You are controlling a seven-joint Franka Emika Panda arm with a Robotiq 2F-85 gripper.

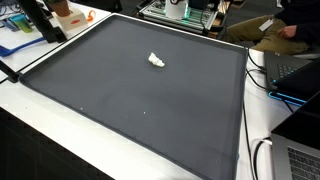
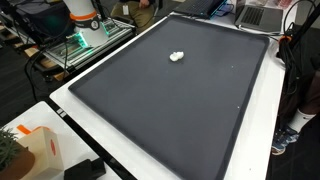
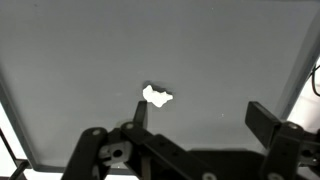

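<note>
A small crumpled white piece lies on the dark grey mat, toward its far side in exterior view 1. In exterior view 2 the same white piece rests near the mat's upper middle. Seen from the wrist, the white piece is on the mat below and beyond my gripper, apart from it. Its two black fingers stand wide open, with nothing between them. Neither exterior view shows whether the gripper is open or shut.
The mat has a raised rim with a white table around it. Laptops and cables stand along the right in exterior view 1. A plant pot is at the near left in exterior view 2. Apart from the white piece, the mat is largely clear.
</note>
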